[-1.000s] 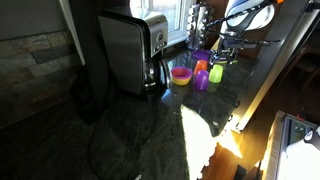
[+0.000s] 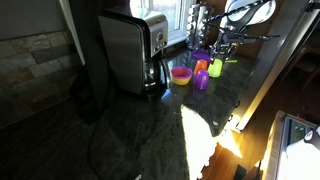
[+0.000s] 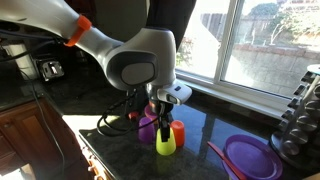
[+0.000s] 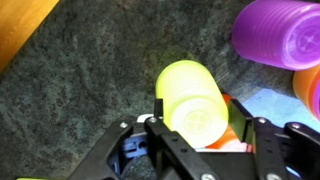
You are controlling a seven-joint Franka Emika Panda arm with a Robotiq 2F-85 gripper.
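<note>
A yellow-green cup (image 4: 187, 85) is between the fingers of my gripper, its round end facing the wrist camera. In exterior view 2 the gripper (image 3: 164, 115) points down over the same cup (image 3: 166, 142), shut on it. Exterior view 1 shows this cup (image 2: 215, 69) at the far end of the counter, beside a purple cup (image 2: 202, 80) and an orange cup (image 2: 201, 65). The purple cup (image 4: 280, 35) and an orange one (image 4: 312, 90) lie to the right in the wrist view. Whether the held cup touches the counter is hard to tell.
A purple plate (image 3: 250, 157) with a red utensil lies by the window. Colored bowls (image 2: 181, 75) stand beside the coffee maker (image 2: 138, 50). The dark counter (image 2: 150, 140) is bare nearer exterior camera 1.
The yellow-green cup appears slightly higher in exterior view 1, and the gripper has shifted a little with it. The other cups look unmoved.
</note>
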